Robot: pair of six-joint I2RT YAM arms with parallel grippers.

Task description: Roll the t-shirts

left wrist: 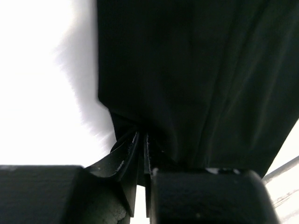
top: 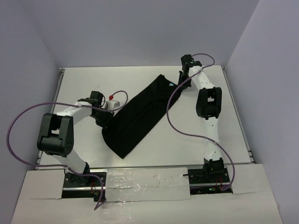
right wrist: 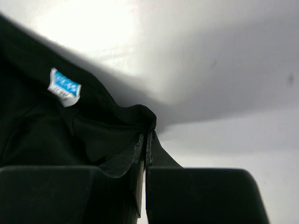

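A black t-shirt [top: 145, 109], folded into a long strip, lies diagonally across the white table. Its collar end, with a small blue and white label [right wrist: 64, 87], is at the far right; the other end is near left. My right gripper is shut on the collar-end corner, and the cloth bunches at its tips. At the strip's left end, my left gripper has its fingertips close together on the cloth's edge, where a fold of the t-shirt [left wrist: 159, 70] runs into them. Black on black hides how much cloth is between them.
Bare white table [top: 205, 144] lies on either side of the strip. A clear plastic-wrapped pad [top: 147, 184] is at the near edge between the arm bases. Purple cables [top: 180, 130] loop over both arms, and grey walls [top: 140, 32] enclose the table.
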